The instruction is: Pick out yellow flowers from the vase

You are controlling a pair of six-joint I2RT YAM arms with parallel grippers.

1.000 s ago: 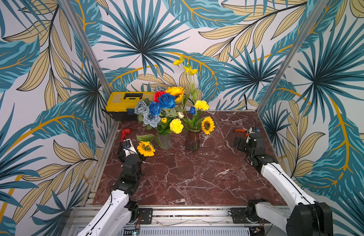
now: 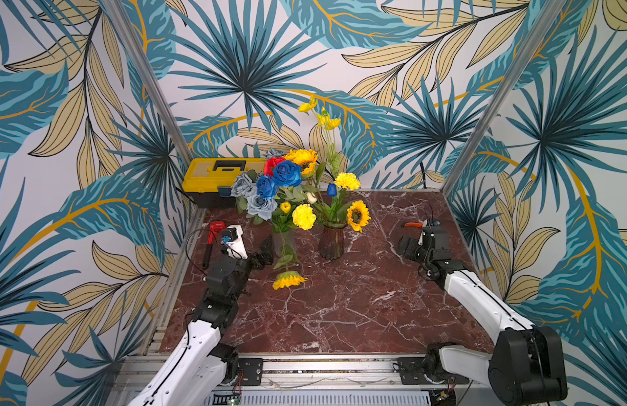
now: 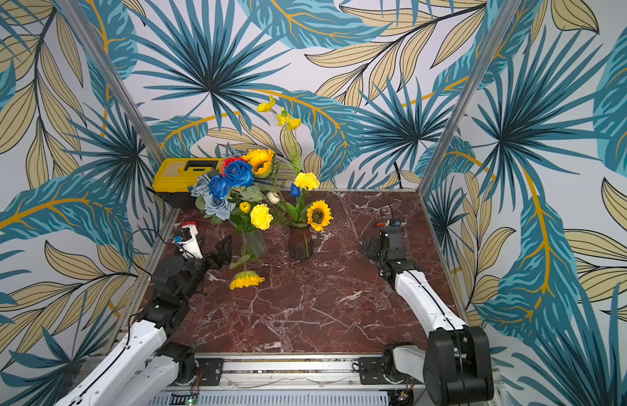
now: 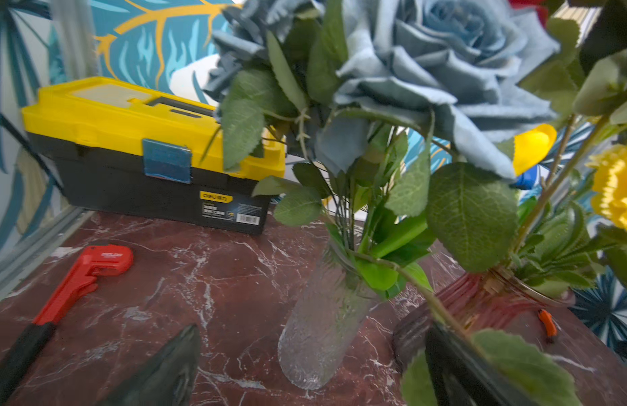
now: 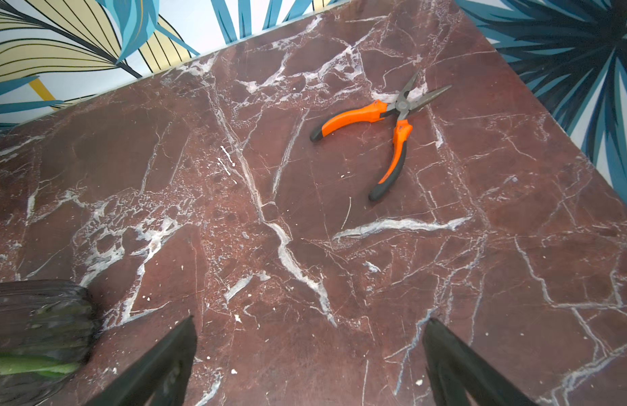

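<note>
A clear glass vase (image 4: 320,331) and a reddish glass vase (image 2: 331,245) stand side by side, full of mixed flowers. Low in front of the clear vase droops a sunflower (image 2: 288,279); its stem (image 4: 432,304) runs out over that vase's rim. Other yellow blooms include a second sunflower (image 2: 358,215), a yellow carnation (image 2: 304,216) and tall yellow flowers (image 2: 327,121). My left gripper is open left of the clear vase, one finger (image 4: 455,372) overlapping the drooping stem in view; contact cannot be told. Open and empty, my right gripper hovers at the table's right.
A yellow and black toolbox (image 4: 151,162) sits at the back left, with a red-handled tool (image 4: 69,291) in front. Orange pliers (image 5: 394,121) lie at the right. Grey and blue roses (image 2: 260,206) crowd above the clear vase. The table's front middle is bare.
The drooping sunflower has swung right and toward the front. My left gripper has turned and shifted right, toward the clear vase. The right arm has shifted slightly left.
</note>
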